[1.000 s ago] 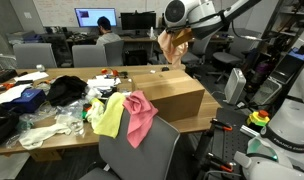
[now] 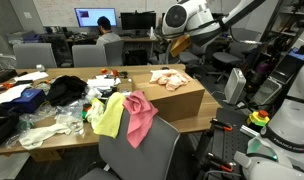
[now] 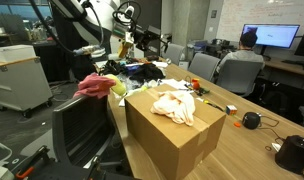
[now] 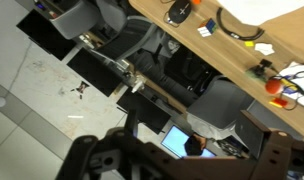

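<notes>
A pale peach cloth (image 2: 170, 78) lies crumpled on top of the brown cardboard box (image 2: 172, 103). Exterior view 2 also shows the cloth (image 3: 177, 105), spread loosely over the box top (image 3: 170, 148). Above the box, clear of the cloth, my gripper (image 2: 168, 44) is open. Its dark fingers (image 4: 131, 122) stand wide apart at the bottom of the wrist view, nothing held between them. That view is tilted toward chairs, monitors and the table.
Clothes and small items (image 2: 64, 92) clutter the left of the table. A pink cloth (image 2: 140, 119) and a yellow cloth (image 2: 108, 115) hang over the front chair (image 2: 142, 150). A person (image 3: 244, 45) sits at the back. Some tabletop right of the box is clear.
One second ago the peach cloth hung from my gripper above the box. It has been let go, dropped onto the box top and settled flatter there.
</notes>
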